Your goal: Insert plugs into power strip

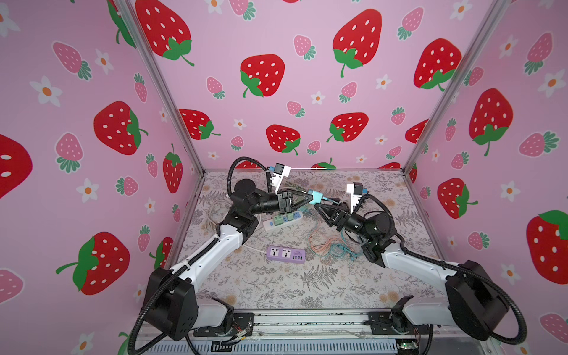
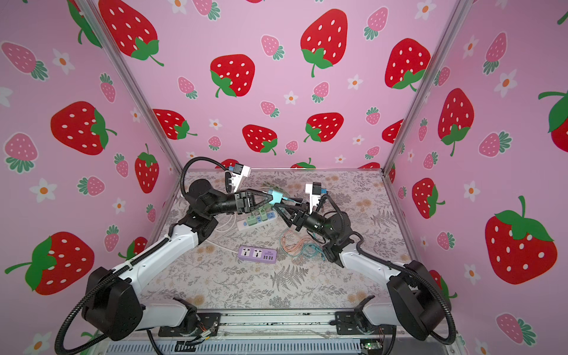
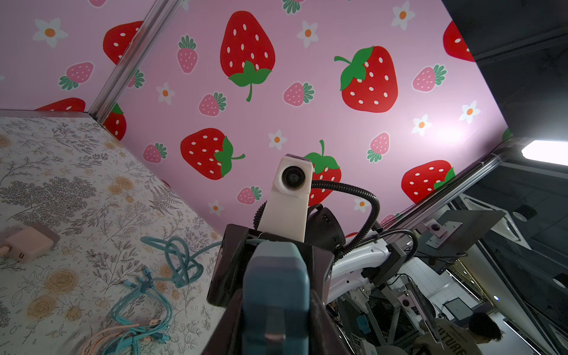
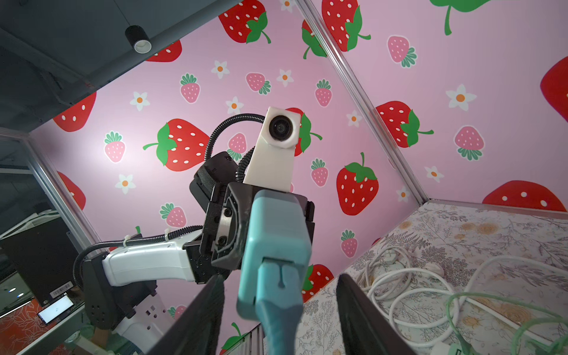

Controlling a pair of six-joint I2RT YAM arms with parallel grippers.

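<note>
A light blue plug (image 4: 275, 230) is held in the air over the table's middle, with my left gripper (image 1: 312, 197) shut on it. My right gripper stands open at the plug from the other side, the plug and its narrower tail between its blurred fingers. Below, a purple power strip (image 1: 285, 253) with two socket faces lies at the front middle. Behind it a white power strip (image 1: 272, 223) carries green plugs (image 2: 253, 219). A pale pink plug (image 3: 29, 242) lies on the table in the left wrist view.
Pink and blue cables (image 2: 294, 242) lie coiled right of the purple strip; white cables (image 4: 414, 337) loop at the left. The table's front (image 1: 331, 290) and right side are mostly clear. Strawberry-patterned walls surround it.
</note>
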